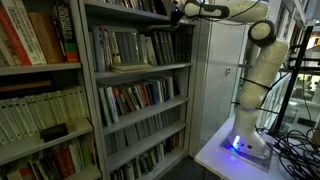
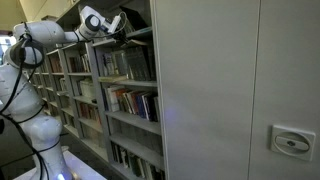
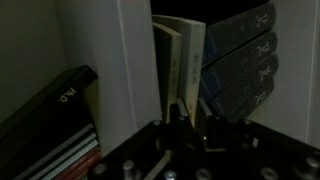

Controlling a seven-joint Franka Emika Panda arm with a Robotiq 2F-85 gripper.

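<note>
A pale, thin book stands upright on the shelf in the wrist view, with a darker book close on its left. My gripper is at the lower part of the pale book's spine, its narrow fingers closed in on either side of it. The low light hides the exact contact. From outside, the gripper reaches into the upper part of the bookcase, its fingertips hard to make out. The second exterior view also has the gripper up at a high shelf.
Thick dark volumes lean to the right of the pale book. A white upright panel borders it on the left, with black books beyond. The robot stands on a white table; open floor lies between table and shelves.
</note>
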